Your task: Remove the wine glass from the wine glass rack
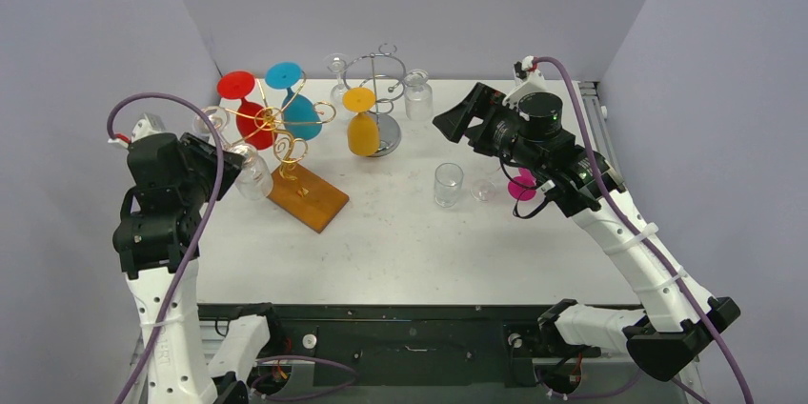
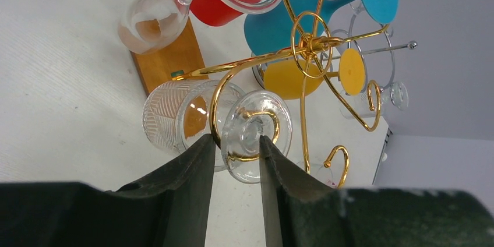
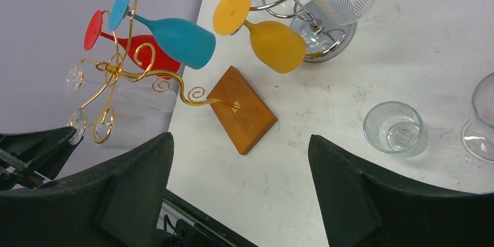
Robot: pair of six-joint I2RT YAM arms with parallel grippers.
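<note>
A gold wire rack on a wooden base (image 1: 308, 202) holds red (image 1: 252, 123), blue (image 1: 301, 114) and clear glasses. In the left wrist view my left gripper is at the round foot (image 2: 272, 151) of an upside-down clear glass on a gold hook, its fingers either side of the foot's lower part; whether they grip it is unclear. The glass body (image 2: 166, 120) hangs beyond. My right gripper is part open above the table, right of the rack, with nothing between its fingers.
A chrome rack (image 1: 388, 142) with clear glasses stands at the back. A tumbler (image 1: 448, 185), a clear stemmed glass (image 3: 483, 116) and a pink item (image 1: 522, 187) are on the right. The front of the table (image 1: 410, 261) is clear.
</note>
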